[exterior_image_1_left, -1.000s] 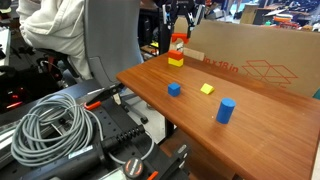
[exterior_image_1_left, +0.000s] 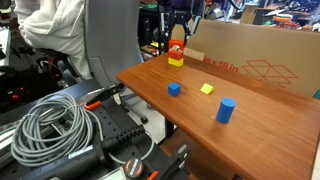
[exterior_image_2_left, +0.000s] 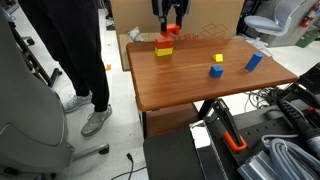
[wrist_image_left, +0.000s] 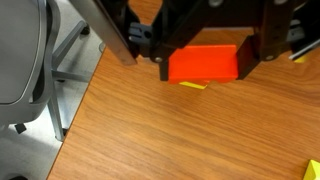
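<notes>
My gripper is shut on a red block (wrist_image_left: 203, 62), which fills the space between the dark fingers in the wrist view. In exterior view 2, this held red block (exterior_image_2_left: 173, 30) is over a small stack at the table's far end. The stack has a yellow block (exterior_image_1_left: 176, 62) at the bottom and another red block (exterior_image_2_left: 164, 43) on top. Whether the held block touches the stack is too small to tell. A yellow edge (wrist_image_left: 192, 85) peeks out below the held block in the wrist view.
A blue cube (exterior_image_1_left: 174, 88), a small yellow block (exterior_image_1_left: 207, 88) and a blue cylinder (exterior_image_1_left: 225, 111) stand apart on the wooden table (exterior_image_1_left: 260, 140). A cardboard panel (exterior_image_1_left: 265, 60) lines one side. Wood between these things is bare.
The gripper has come down slightly with the red block, bringing it closer to the stack. The blue cube, loose yellow block and cylinder have stayed where they were.
</notes>
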